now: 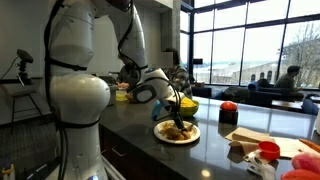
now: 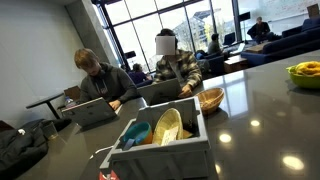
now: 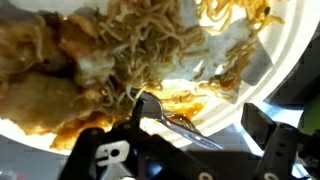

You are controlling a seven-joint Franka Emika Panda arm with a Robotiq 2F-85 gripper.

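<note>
A white plate [image 1: 190, 136] of noodles and brown saucy food [image 3: 60, 50] lies on the dark table. In the wrist view a metal spoon or fork [image 3: 185, 130] rests on the plate, its head among the noodles [image 3: 150, 35] and its handle reaching over the rim toward the lower right. My gripper stands open low over the plate, one finger on either side of the handle. Nothing is visibly clamped between the fingers. From exterior view 1 the fingertips are small and partly lost against the food.
Behind the plate stands a green bowl [image 1: 190, 103] with yellow contents. A red-topped dark container [image 1: 228, 112], a cutting board [image 1: 247, 136] and several red items lie to the right. Exterior view 2 shows a grey bin [image 2: 160, 158] and a wicker basket [image 2: 211, 99].
</note>
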